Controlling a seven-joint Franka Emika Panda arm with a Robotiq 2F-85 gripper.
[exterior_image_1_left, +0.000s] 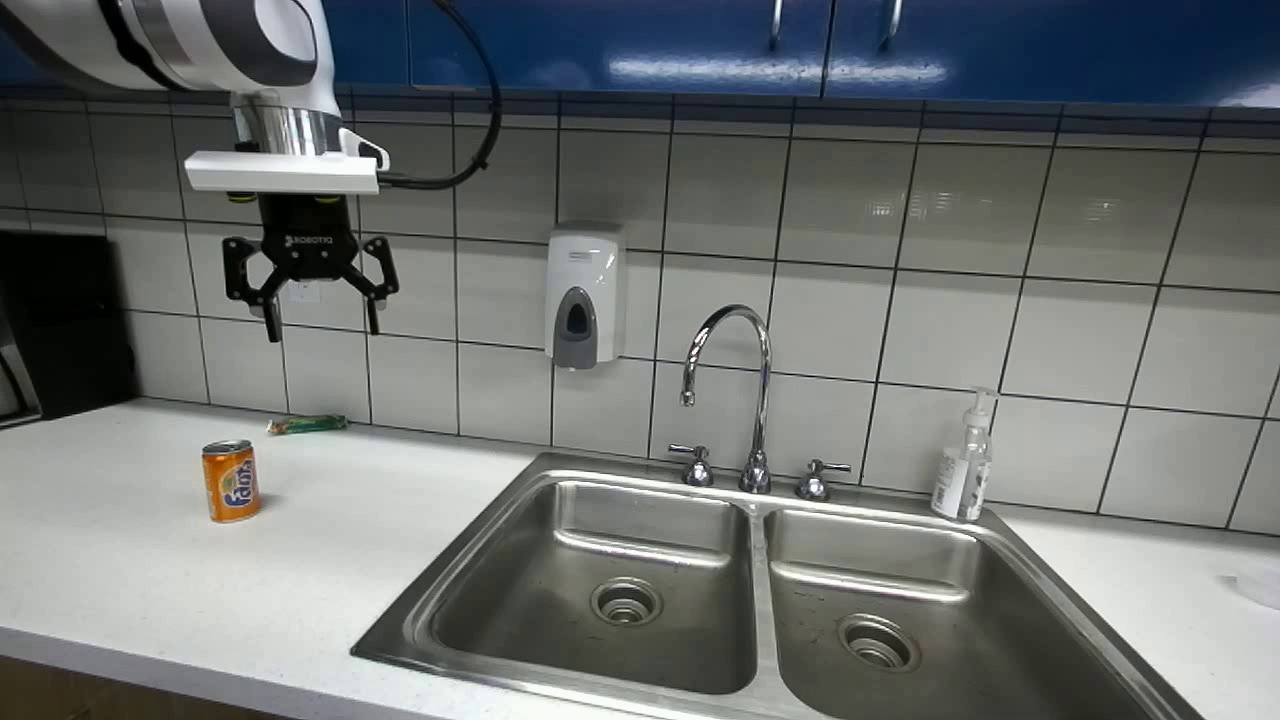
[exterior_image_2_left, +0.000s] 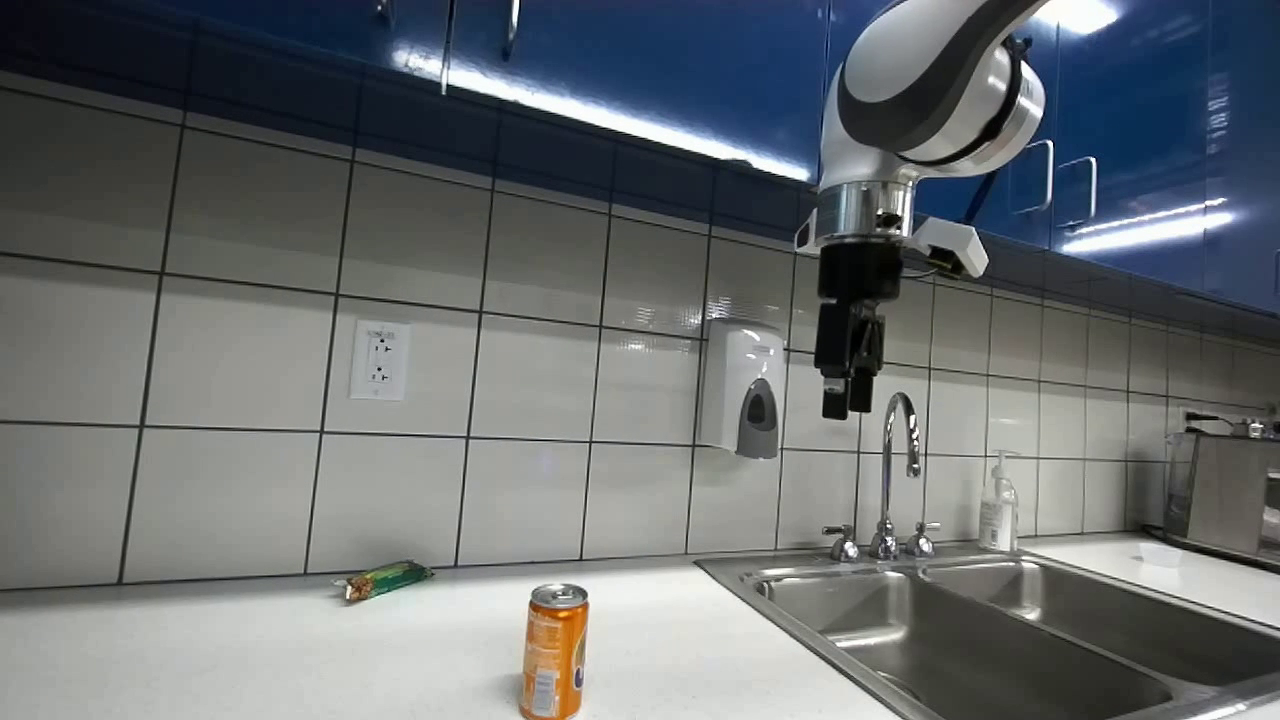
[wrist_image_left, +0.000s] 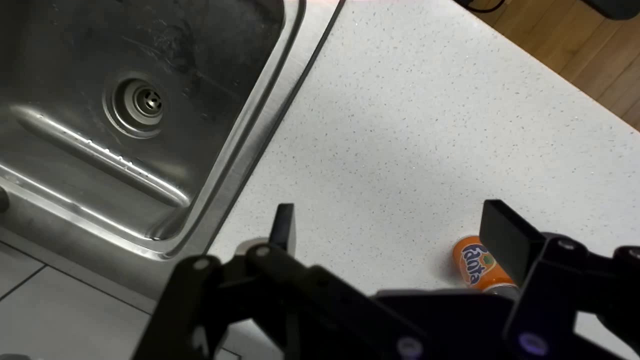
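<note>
An orange Fanta can (exterior_image_1_left: 232, 482) stands upright on the white counter left of the sink. Behind it, close to the tiled wall, lies a small green wrapped item (exterior_image_1_left: 308, 424). My gripper (exterior_image_1_left: 324, 337) hangs well above the counter, pointing down, open and with nothing between its fingers. In the wrist view the can (wrist_image_left: 475, 264) appears near the right finger (wrist_image_left: 507, 240), which hides part of it. Exterior view 2 shows the can (exterior_image_2_left: 555, 654) in the foreground, far below the gripper (exterior_image_2_left: 847, 402).
A double steel sink (exterior_image_1_left: 759, 600) with a tall faucet (exterior_image_1_left: 763, 396) takes up the middle and right. A soap dispenser (exterior_image_1_left: 584, 298) is fixed to the wall, and a pump bottle (exterior_image_1_left: 963, 462) stands behind the sink. The counter around the can is clear.
</note>
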